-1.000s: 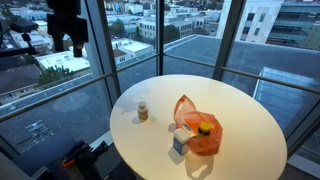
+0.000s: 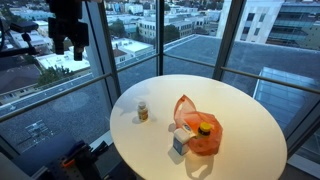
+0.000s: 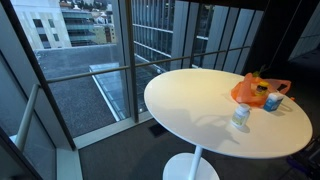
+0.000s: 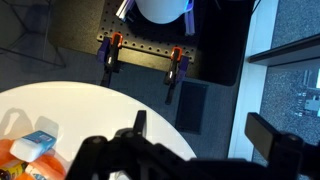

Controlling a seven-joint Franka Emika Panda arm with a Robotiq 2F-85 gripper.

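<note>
On the round white table [image 2: 160, 95] an orange plastic bag [image 2: 206, 146] lies crumpled. A dark bottle with a yellow lid [image 2: 205, 128] rests on or in it, and a small white-and-blue box [image 2: 181, 139] stands at its left side. Apart from them, a small bottle with a pale lid [image 2: 142, 111] stands upright; exterior view 2 shows this white bottle [image 3: 240, 116] near the rim. High at the upper left, my gripper [image 2: 68, 46] hangs clear of the table. In the wrist view its dark fingers [image 4: 139, 124] are wide apart, with nothing visible between them.
A dark mounting frame with orange-tipped clamps [image 4: 116, 41] is beside the table, below my gripper. Tall windows [image 2: 180, 20] surround the area. The table's far part is bare. In the wrist view the box [image 4: 34, 146] sits at lower left.
My gripper has shifted slightly at the upper left. The objects on the table have not moved.
</note>
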